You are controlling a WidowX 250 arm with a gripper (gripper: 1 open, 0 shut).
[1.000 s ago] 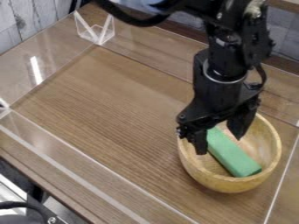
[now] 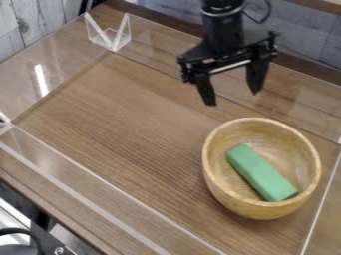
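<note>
A green block (image 2: 261, 173) lies inside a round wooden bowl (image 2: 218, 179) at the right. Up and to the left of the bowl, the black arm's gripper (image 2: 234, 76) is raised over the table, its two dark fingers spread apart with nothing visible between them.
The wooden table (image 2: 114, 120) is bare across its middle and left. A clear plastic object (image 2: 110, 30) stands near the back left edge. A black cable loop lies at the lower left, off the table's edge.
The arm has risen out from over the bowl toward the back, leaving the green block in the bowl in full view.
</note>
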